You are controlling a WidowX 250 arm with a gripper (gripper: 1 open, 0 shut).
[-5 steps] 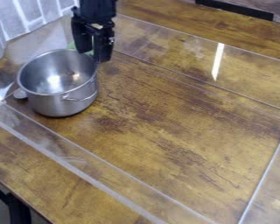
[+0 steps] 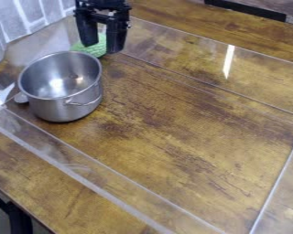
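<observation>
A steel pot (image 2: pixel 66 101) with side handles stands at the left of the wooden table. Behind it, at the top left, my black gripper (image 2: pixel 103 44) hangs over a green item (image 2: pixel 88 49), which it partly hides. Whether the fingers are open or shut, and whether anything is between them, is too small and dark to tell.
The wooden table (image 2: pixel 186 128) is clear across the middle and right. Transparent strips or panels cross it near its edges. A pale, crumpled covering (image 2: pixel 15 27) lies at the top left.
My gripper has risen a little and shifted back from the pot, showing more of the green item. The pot has not visibly moved.
</observation>
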